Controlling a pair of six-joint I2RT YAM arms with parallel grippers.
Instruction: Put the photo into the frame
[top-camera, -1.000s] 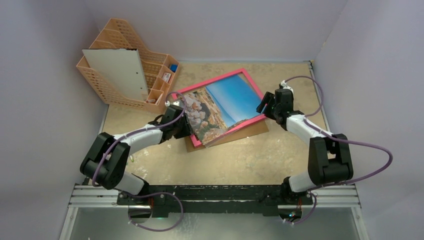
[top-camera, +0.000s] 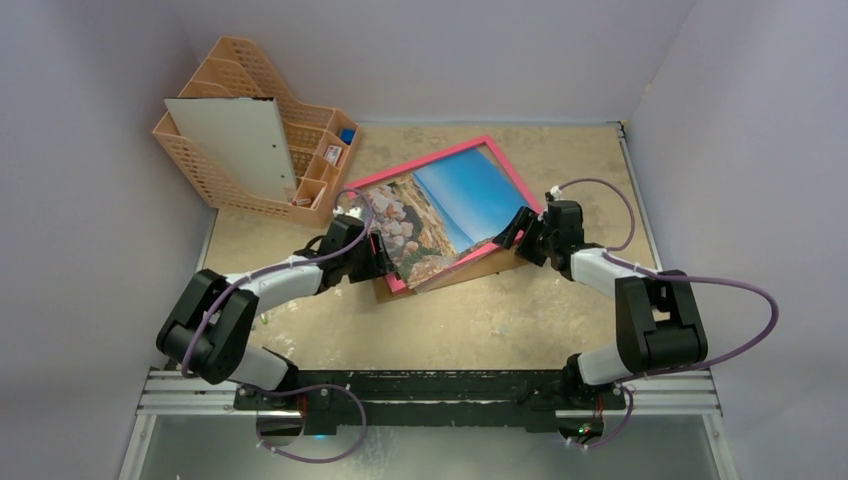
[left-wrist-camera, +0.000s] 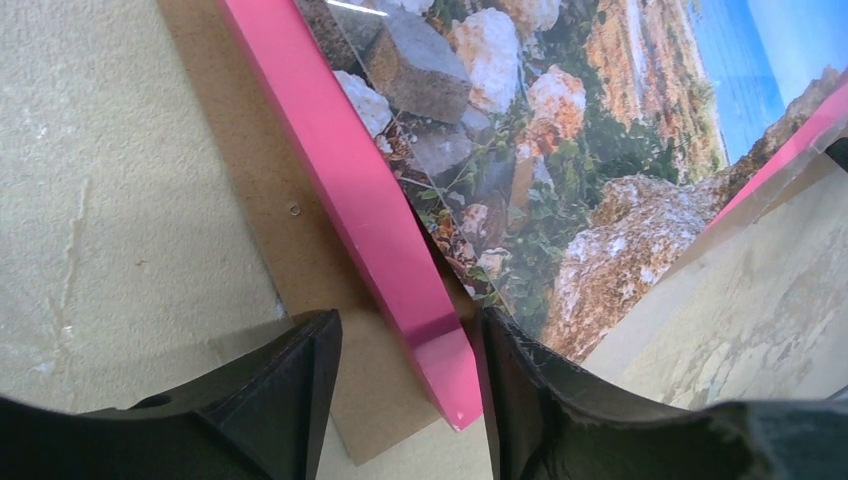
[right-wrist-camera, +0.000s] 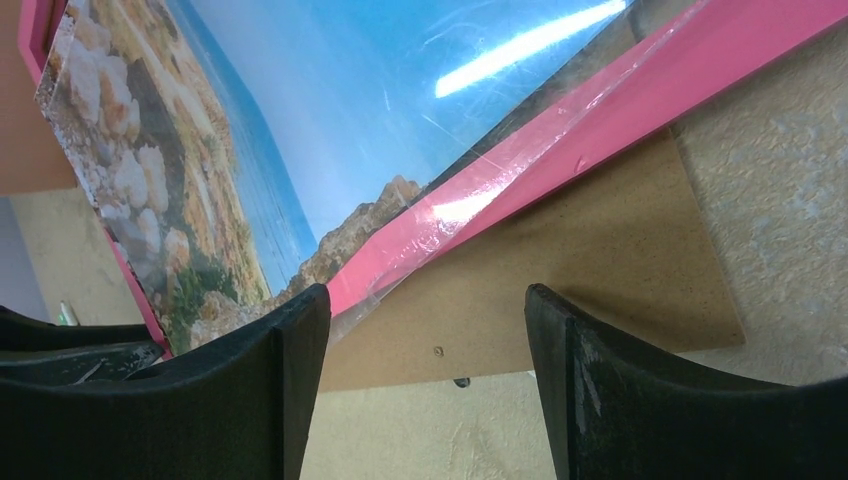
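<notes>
The photo (top-camera: 462, 200), rocks and blue sea with a clear sheet, lies across the pink frame (top-camera: 433, 156), overhanging its lower edge. My left gripper is part open at the frame's lower left corner, its fingers either side of the pink bar (left-wrist-camera: 370, 230); contact is unclear. My right gripper stands open over the lower pink bar, the photo's transparent edge and the brown board (right-wrist-camera: 620, 260) below it, with nothing clearly held.
A peach plastic organiser (top-camera: 215, 70) holding a white board (top-camera: 225, 145) stands at the back left. Table surface (top-camera: 450, 335) is clear in front. Walls bound both sides and the back.
My right gripper has moved down and left along the frame's lower edge. My left gripper has shifted slightly at the lower left corner.
</notes>
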